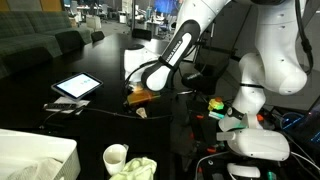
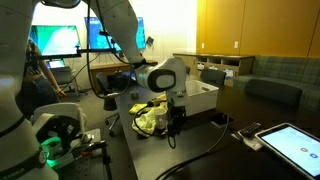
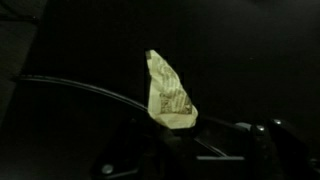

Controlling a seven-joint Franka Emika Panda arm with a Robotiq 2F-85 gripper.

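A small pale yellow paper packet with print on it stands out in the wrist view, its lower edge at my fingertips. My gripper is shut on that edge; the fingers themselves are very dark. From exterior view 1, the packet shows as a small light patch by the gripper, over the dark table. In exterior view 2 the gripper hangs low over the table, and the packet is hard to make out there.
A white mug, a pale yellow-green cloth and a white bin occupy the near left. Behind lies a tablet. A thin cable crosses the table beneath the gripper. Much of the dark table is bare.
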